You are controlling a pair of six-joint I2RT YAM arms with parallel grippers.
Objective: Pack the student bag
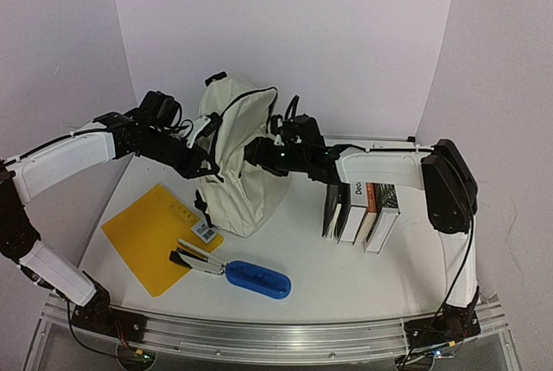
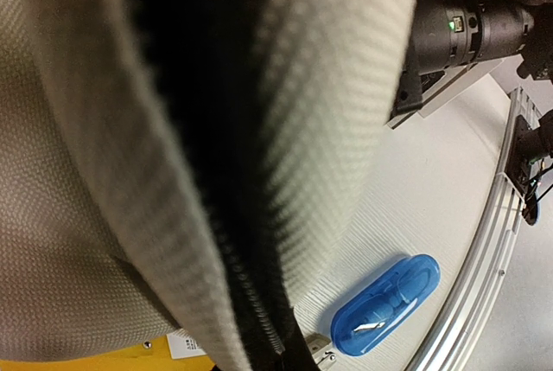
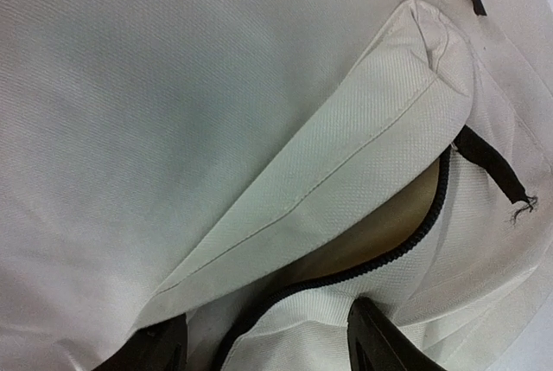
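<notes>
The cream bag stands upright at the back, its black-zipped opening facing the front right. My left gripper is at the opening's left edge, seemingly shut on the zipped fabric. In the left wrist view that fabric fills much of the picture and hides most of the fingers. At the bag's right side is my right gripper. In the right wrist view its fingers stand wide apart, with the zipper edge and a fold of fabric running between them; they do not appear closed on it. The bag's inside is mostly hidden.
Several books stand upright on the right, beneath the right forearm. A yellow folder lies front left, with a barcode label on it. A blue case lies at the front, beside a stapler. The front right is clear.
</notes>
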